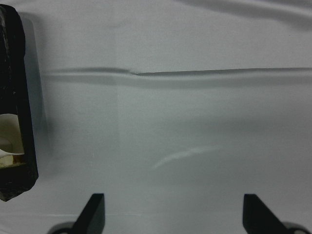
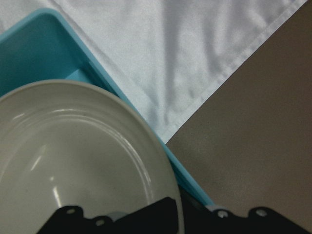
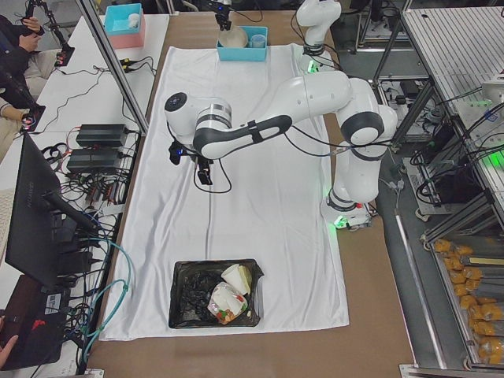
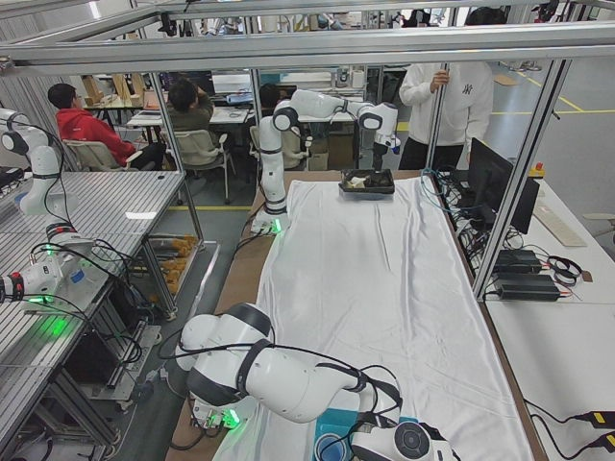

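Note:
A cream plate (image 2: 73, 156) sits tilted in or on a blue bin (image 3: 242, 54); in the right wrist view its rim runs between the dark fingers of my right gripper, which is shut on it. My left gripper hangs over the white cloth (image 1: 185, 122), fingers wide apart, open and empty. Beside it in the left wrist view is the edge of a black-lined bin (image 1: 19, 122), which in the camera left view (image 3: 189, 291) holds crumpled wrappers and a pale cup-like item.
The middle of the cloth (image 3: 173, 220) is clear. A monitor (image 3: 35, 220) and cables line one side of the table, metal frame posts stand along it, and a person stands behind the far end in the camera right view.

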